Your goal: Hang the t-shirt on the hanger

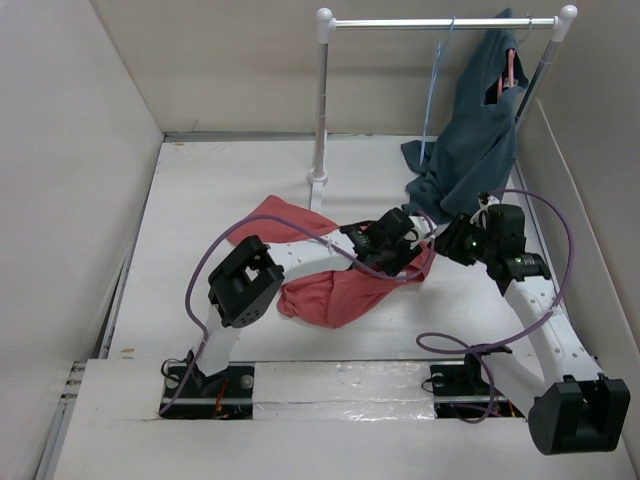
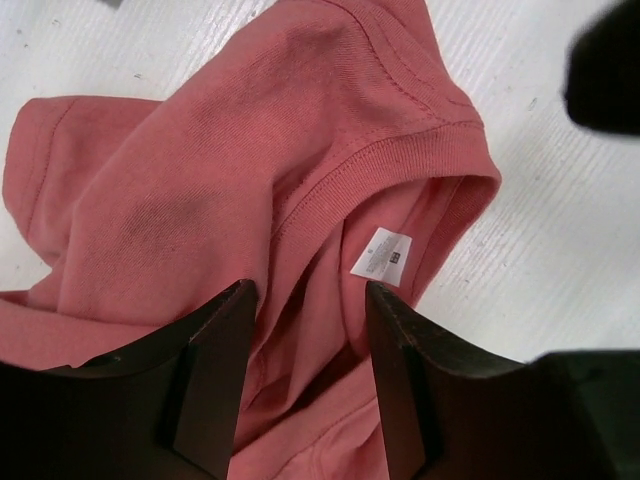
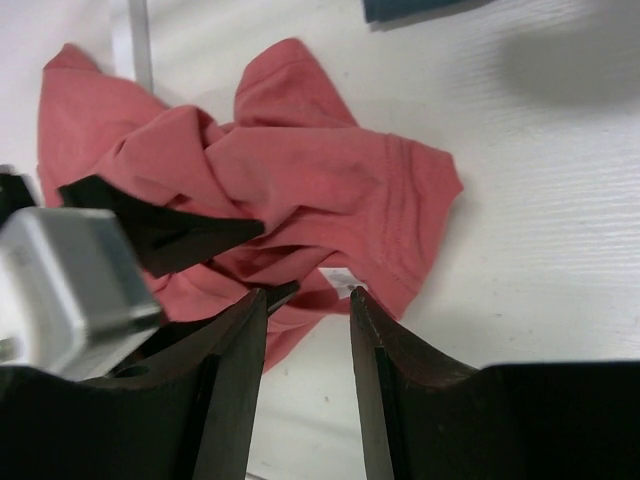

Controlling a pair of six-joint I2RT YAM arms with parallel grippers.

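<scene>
The red t-shirt lies crumpled on the white floor; its collar and white label show in the left wrist view. My left gripper is open, low over the shirt's right part, with folds below its fingers. My right gripper hangs open just right of the shirt, holding nothing. A light blue hanger hangs from the rail.
A dark teal garment hangs on the rail's right end and reaches the floor behind my right gripper. The rack's post stands behind the shirt. Floor is clear at left.
</scene>
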